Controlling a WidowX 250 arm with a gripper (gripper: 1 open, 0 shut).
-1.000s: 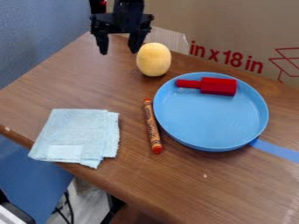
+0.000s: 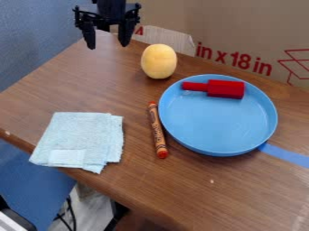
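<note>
My gripper (image 2: 107,40) hangs at the top left of the camera view, fingers apart and open, with nothing between them, over the back of the table. A yellow round object (image 2: 158,61) stands to its lower right. A blue plate (image 2: 218,122) holds a red object (image 2: 221,87) near its back rim. An orange crayon-like stick (image 2: 157,131) lies left of the plate, and a folded light blue cloth (image 2: 78,142) lies at the front left.
A cardboard box (image 2: 254,36) backs the wooden table (image 2: 67,95). Blue tape (image 2: 287,155) runs right of the plate. The table's left edge drops away; its middle left is clear.
My gripper has moved left and slightly up, away from the yellow object. The objects on the table have not visibly moved.
</note>
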